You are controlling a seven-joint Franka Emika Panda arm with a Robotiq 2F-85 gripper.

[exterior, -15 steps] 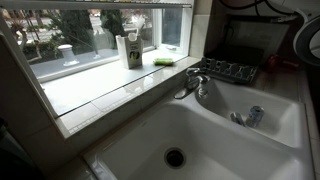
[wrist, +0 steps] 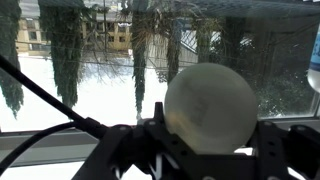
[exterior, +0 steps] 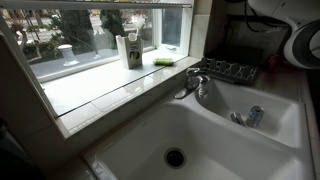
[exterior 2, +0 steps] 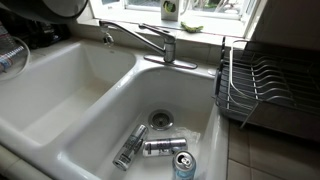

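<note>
In the wrist view my gripper is shut on a round, pale, smooth object [wrist: 210,100], seen end-on; what it is cannot be told. Its dark fingers stand low in that view, with the window beyond. Exterior view 1 catches only part of the white and black arm [exterior: 285,10] at the top right, with the gripper out of frame. A dark rounded part of the arm [exterior 2: 45,8] crosses the top left of exterior view 2. Below it, a clear, striped object [exterior 2: 11,57] is cut off by the frame edge.
Several cans, including two lying silver cans [exterior 2: 165,147] and one upright blue can [exterior 2: 184,165], occupy one sink basin. The other basin [exterior 2: 65,85] is empty. A metal dish rack [exterior 2: 275,85] flanks the sink. On the sill sit a carton [exterior: 130,50] and a green item [exterior: 164,62].
At the top right of exterior view 1, the arm has swung further into the frame, and more of its white body now shows. The sink and sill look the same.
</note>
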